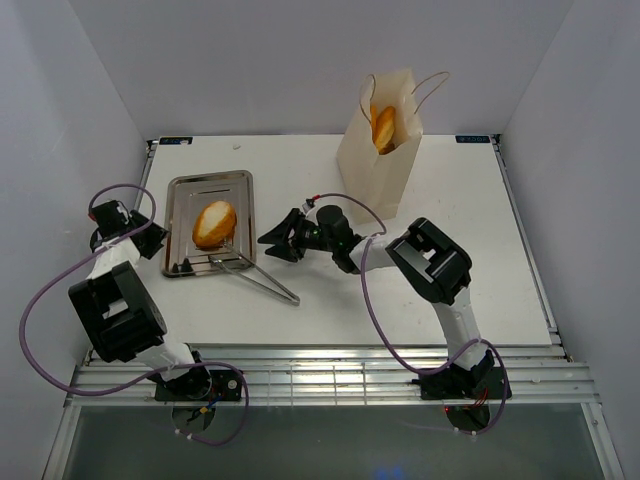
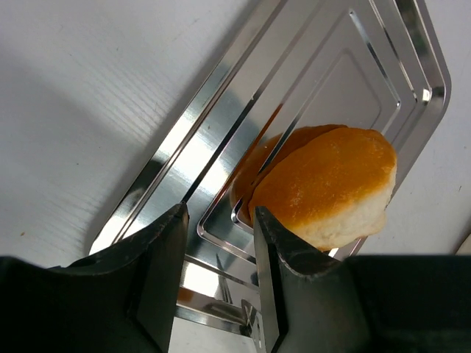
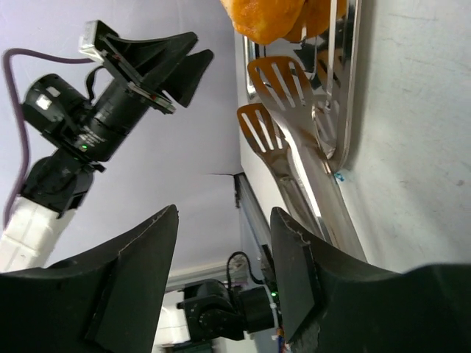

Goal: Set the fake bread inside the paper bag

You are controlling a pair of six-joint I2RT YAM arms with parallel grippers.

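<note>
An orange-brown fake bread roll [image 1: 213,225] lies on the metal tray [image 1: 178,200]; the left wrist view shows the same bread [image 2: 324,187] to the right of my fingertips. Metal tongs [image 1: 268,284] rest across the tray's front edge, their slotted heads by the bread. My right gripper [image 1: 280,240] is open, to the right of the tray and apart from the tongs [image 3: 320,184]. At the tray's left edge, my left gripper [image 1: 160,240] stands open with nothing between its fingers. The cream paper bag [image 1: 365,170] stands upright at the back with bread [image 1: 385,130] inside.
Two loop handles rise from the bag's mouth. The white table [image 1: 470,220] is bare to the right of the bag. Purple cables [image 1: 372,310] trail along both arms.
</note>
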